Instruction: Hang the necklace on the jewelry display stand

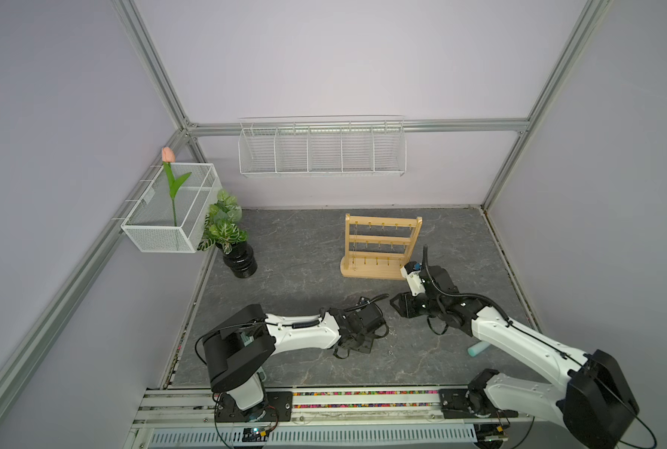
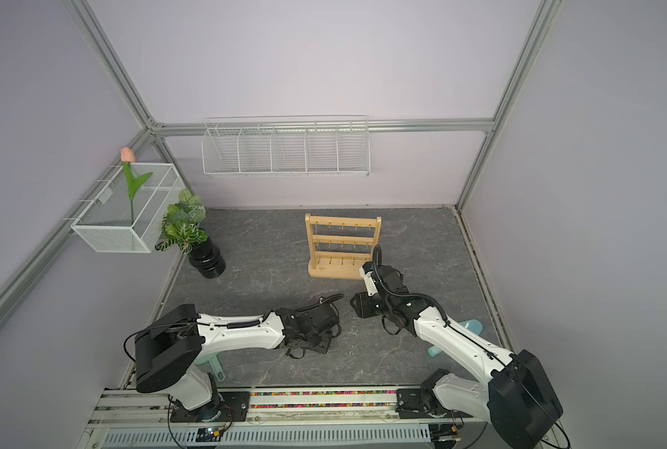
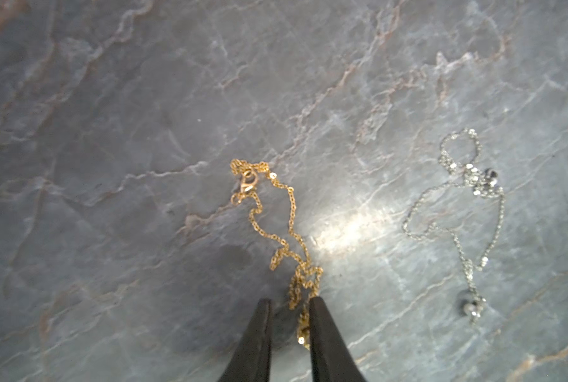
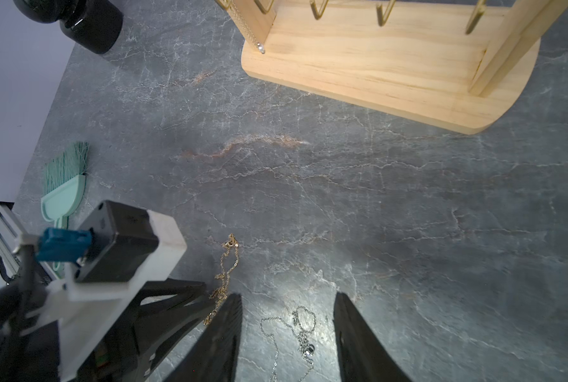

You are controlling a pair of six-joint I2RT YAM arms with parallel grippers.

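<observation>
A gold chain necklace (image 3: 290, 210) lies bunched lengthwise on the grey tabletop, its clasp at the far end. My left gripper is part open, with the necklace's near end showing in the gap, close to one finger (image 3: 325, 337); contact cannot be told. To the right lies a silver necklace (image 3: 481, 184). The wooden display stand (image 1: 378, 271) is at the back, with brass hooks and another fine chain (image 4: 252, 35) hanging at its left post. In the right wrist view, my right gripper is open and empty, its fingers wide apart.
A black pot with a plant (image 1: 239, 259) stands at the left. A green brush and dustpan (image 4: 65, 194) lie at the left, and a pale blue object (image 1: 478, 348) sits beside the right arm. Tabletop between the necklaces and stand is clear.
</observation>
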